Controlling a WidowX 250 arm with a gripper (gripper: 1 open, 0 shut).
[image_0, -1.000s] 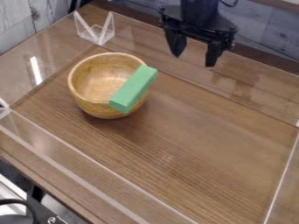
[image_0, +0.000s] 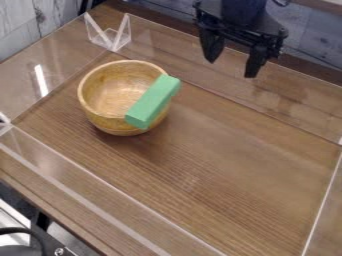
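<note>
My gripper (image_0: 237, 52) is a dark shape at the top centre-right, above the back of the wooden table, with its fingers pointing down. It is open. A wooden bowl (image_0: 104, 80) sits at left, and a green block (image_0: 152, 102) leans across its right side.
The wooden table (image_0: 227, 170) is bare across the centre and right. A small clear plastic V-shaped object (image_0: 110, 35) stands at the upper left. Dark cables (image_0: 30, 235) lie at the lower-left corner.
My gripper has shifted slightly over the last second and now sits a little further right in view. The bowl and green block have not moved.
</note>
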